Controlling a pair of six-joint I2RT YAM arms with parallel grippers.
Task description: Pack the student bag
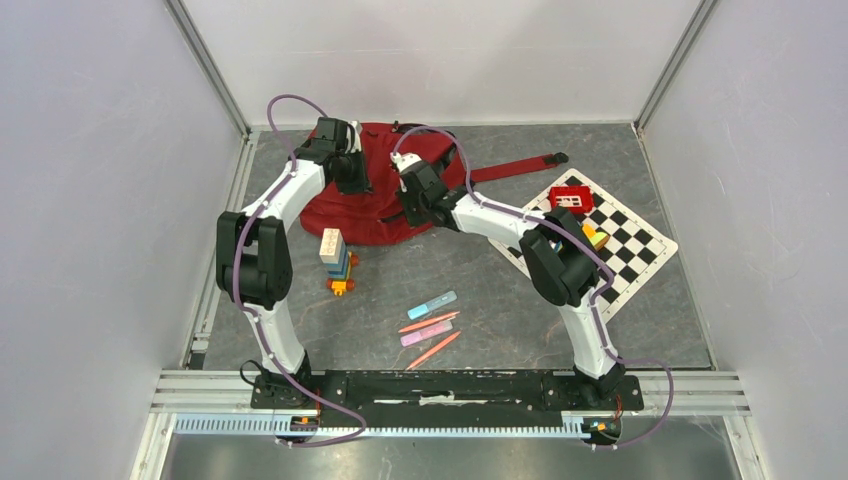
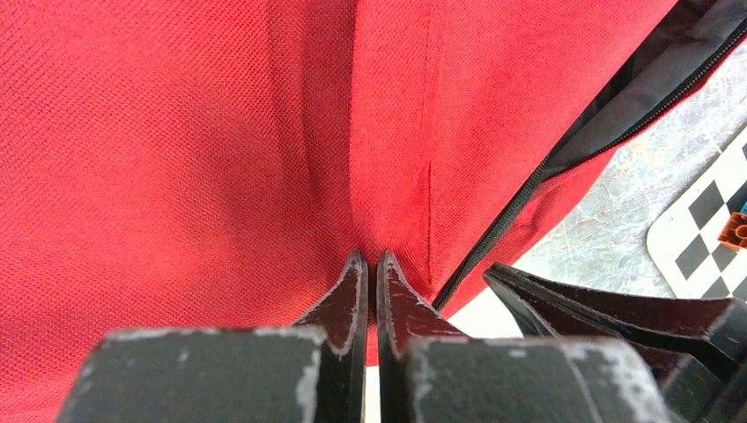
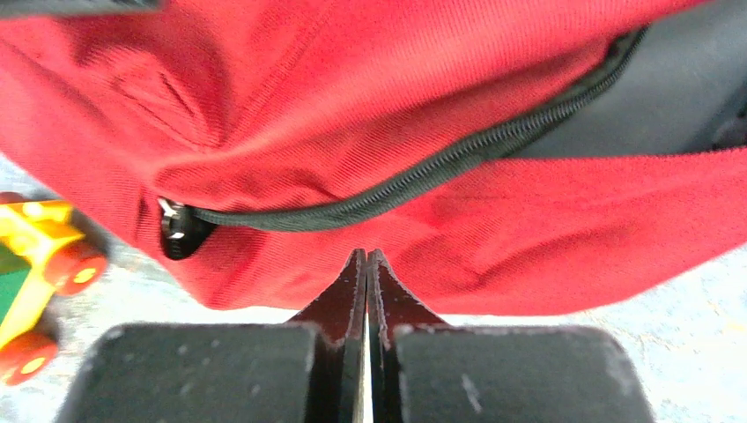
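Observation:
The red student bag (image 1: 335, 213) lies flat at the back left. My left gripper is shut on a fold of the bag's fabric, which gathers at its tips. In the right wrist view, the black zipper pull (image 3: 183, 229) hangs at the left end of the zipper (image 3: 388, 196), clear of my right gripper. That gripper is shut with nothing between its fingers, over the bag's lower front edge. Farther right along the zipper, the opening gapes and the dark lining (image 3: 643, 97) shows.
A toy block car (image 1: 338, 262) stands just in front of the bag. Several pens and markers (image 1: 432, 305) lie at the front middle. A checkered board (image 1: 640, 250) with a red box (image 1: 571, 199) is on the right. The red strap (image 1: 515, 169) stretches rightward.

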